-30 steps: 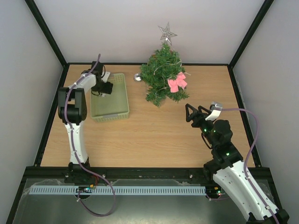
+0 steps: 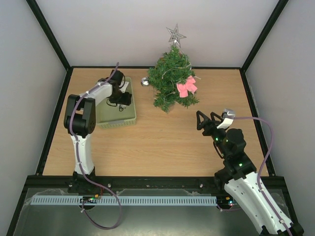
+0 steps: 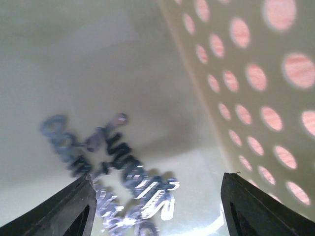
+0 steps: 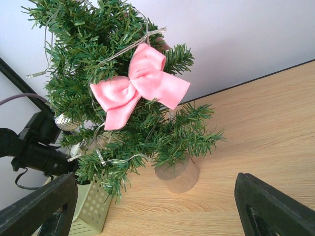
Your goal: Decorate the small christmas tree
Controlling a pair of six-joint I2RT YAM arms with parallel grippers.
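Observation:
The small Christmas tree (image 2: 167,78) has a silver star (image 2: 176,35) on top, a pink bow (image 2: 187,87) on its right and a silver ball (image 2: 145,81) at its left. My left gripper (image 2: 123,101) is down at the green basket (image 2: 115,123). In the left wrist view its fingers are apart above a blurred, shiny silver ornament of joined cut-out lettering beside the perforated basket wall. My right gripper (image 2: 206,119) stands open right of and in front of the tree, facing it, with nothing between its fingers.
The wooden table (image 2: 162,147) is clear in the middle and front, and at the right behind the right arm. The back wall is close behind the tree and basket. Purple cables run along both arms.
My left gripper has moved to the right and slightly toward the front within the basket area. The right arm has barely moved; the tree looks unchanged.

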